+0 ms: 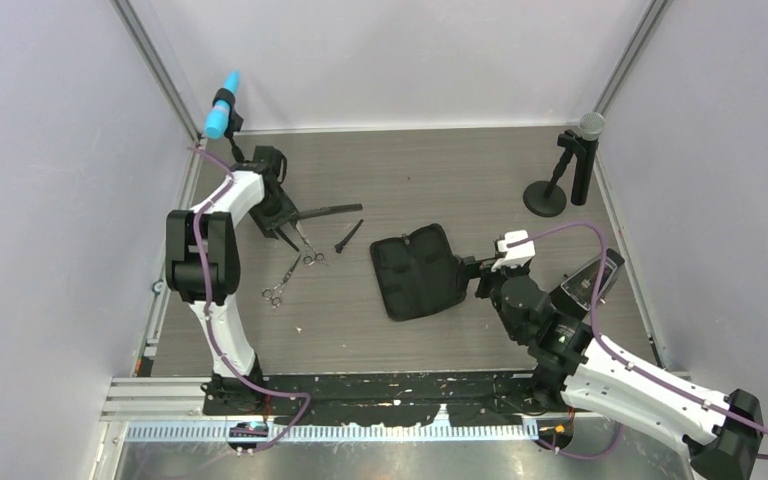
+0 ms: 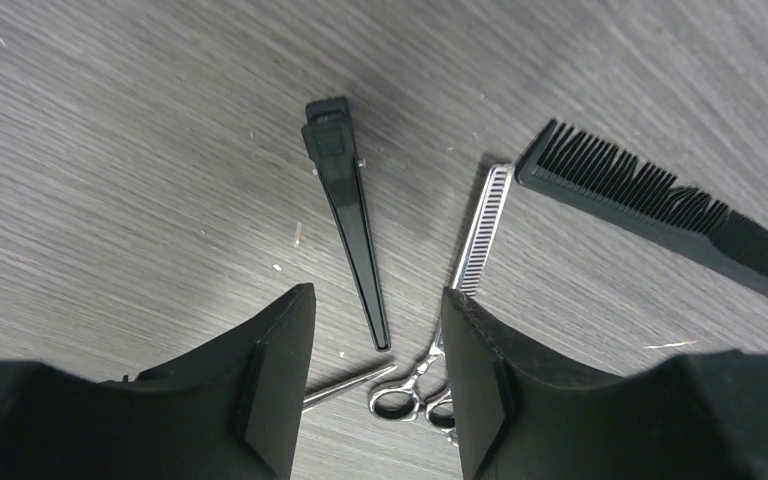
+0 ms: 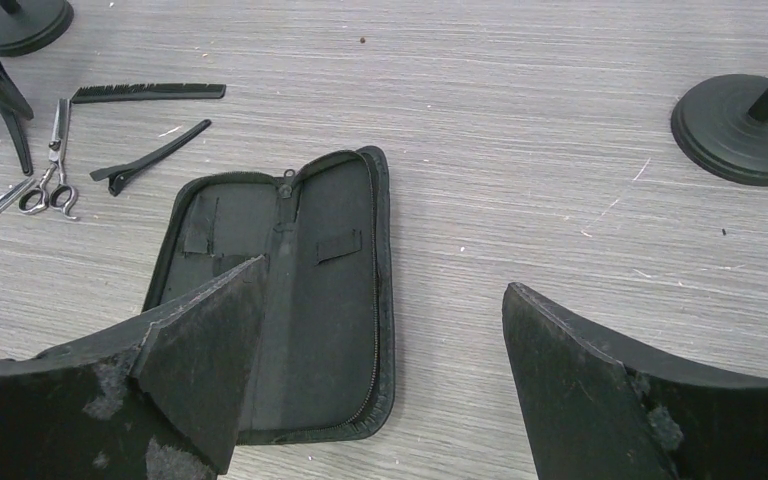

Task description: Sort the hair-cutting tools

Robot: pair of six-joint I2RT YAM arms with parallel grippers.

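Note:
My left gripper hangs fingers-down, part open and empty, over a black hair clip [image 2: 350,220]. Beside the clip lie thinning scissors [image 2: 480,230] and a black comb [image 2: 660,210]; more scissors [image 1: 280,287] lie lower left in the top view. A second dark clip [image 1: 349,236] lies nearer the middle. The open black zip case [image 1: 417,273] lies mid-table. My right gripper stands open and empty at the case's right side, facing across it.
Stands with round bases rise at the back: one [image 1: 543,198] with a microphone, one holding a blue object [image 1: 218,115]. A dark device [image 1: 585,285] lies at the right. The back middle is clear.

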